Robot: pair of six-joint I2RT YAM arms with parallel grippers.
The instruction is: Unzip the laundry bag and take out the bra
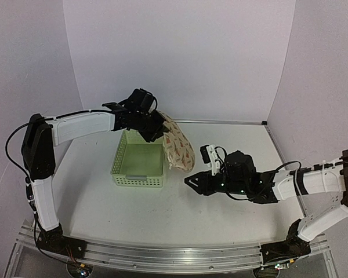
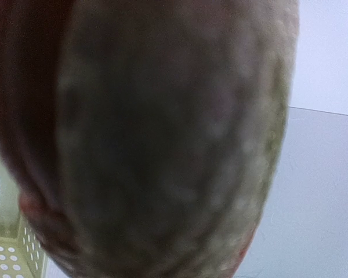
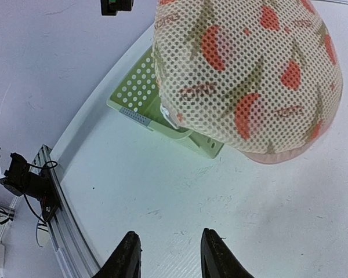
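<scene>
The mesh laundry bag (image 1: pixel 178 147), pale with a red and green print, hangs from my left gripper (image 1: pixel 158 128), which is shut on its upper end. It fills most of the left wrist view, blurred and too close to show that gripper's fingers. In the right wrist view the bag (image 3: pixel 249 75) bulges at the top, its lower end free. My right gripper stands open below the bag, with nothing between its fingers. From above, the right gripper (image 1: pixel 192 184) is just in front of the bag's lower end. I see neither the zip clearly nor the bra.
A green perforated basket (image 1: pixel 137 181) stands on the white table (image 1: pixel 133 214), left of the bag, and looks empty. The table's front and right side are clear. Walls close in the back and sides.
</scene>
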